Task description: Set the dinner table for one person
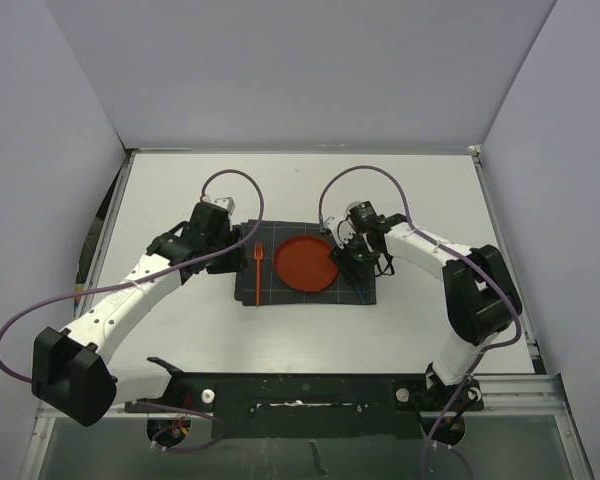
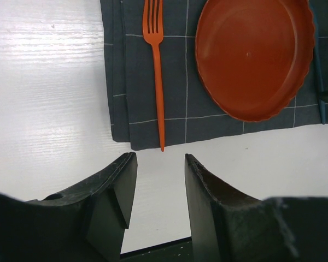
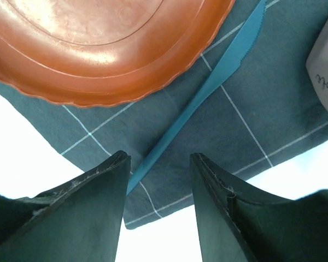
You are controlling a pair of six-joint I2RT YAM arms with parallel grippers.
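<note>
An orange plate (image 1: 302,262) lies on a dark checked placemat (image 1: 280,298). Left of it lies an orange fork (image 2: 158,82); a blue knife (image 3: 211,82) lies right of it. My left gripper is open above the table just near the mat's lower left, empty. My right gripper stands open over the knife's handle end, with nothing visible held between its fingers.
A pale object with lettering (image 3: 325,65) is beside the knife, partly out of the right wrist view. The white table (image 1: 180,330) is clear along the front and at the back left.
</note>
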